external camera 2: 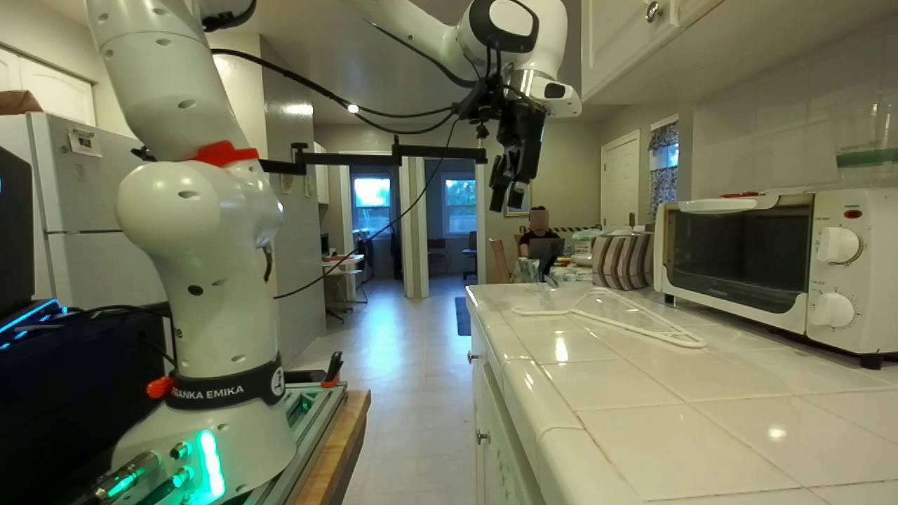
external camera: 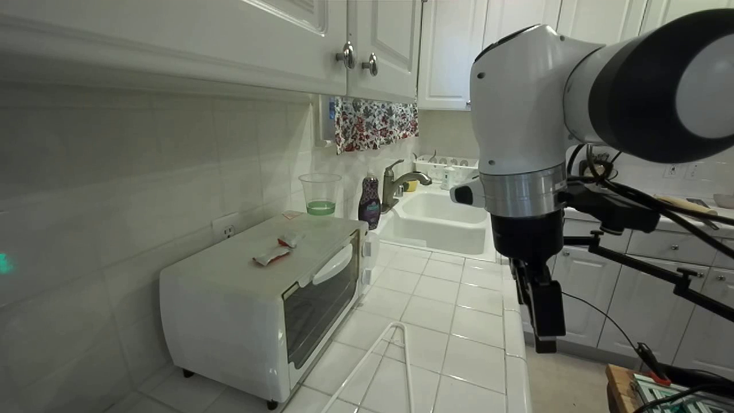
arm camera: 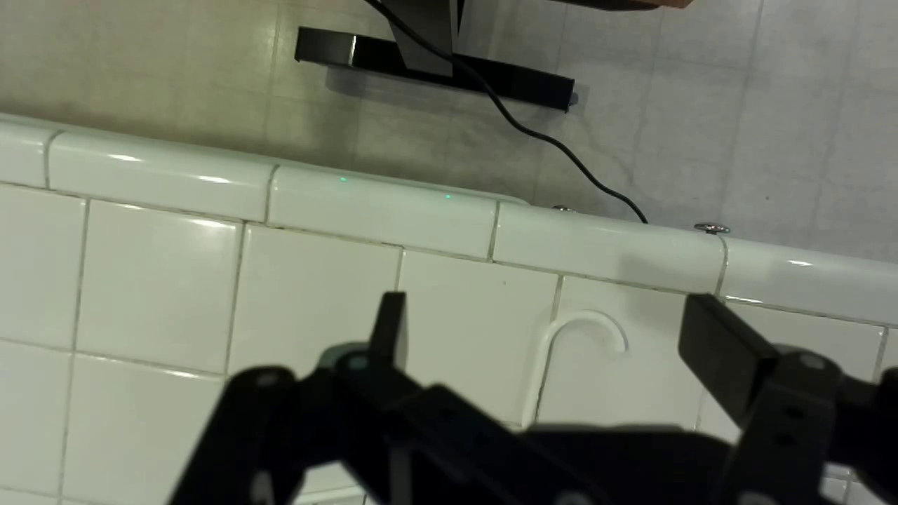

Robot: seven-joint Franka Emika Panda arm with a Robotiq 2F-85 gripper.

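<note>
My gripper points down with its two black fingers [arm camera: 725, 358] wide apart, and nothing is held between them. In the second exterior view the gripper [external camera 2: 507, 202] hangs well above the counter's edge. A white hanger [external camera 2: 627, 320] lies flat on the tiles in front of the toaster oven. Its curved hook [arm camera: 593, 315] shows below and between the fingers in the wrist view, while the gripper body hides much of the rest. From the first exterior view, part of the hanger [external camera: 407, 354] runs out of the bottom of the frame.
A white toaster oven [external camera: 227, 303] stands against the wall with small packets [external camera: 272, 256] and a clear cup [external camera: 320, 193] on top. A soap bottle [external camera: 369, 202] stands by the sink [external camera: 440, 234]. Upper cabinets [external camera: 385, 48] overhang the counter. Tiles near the front edge are clear.
</note>
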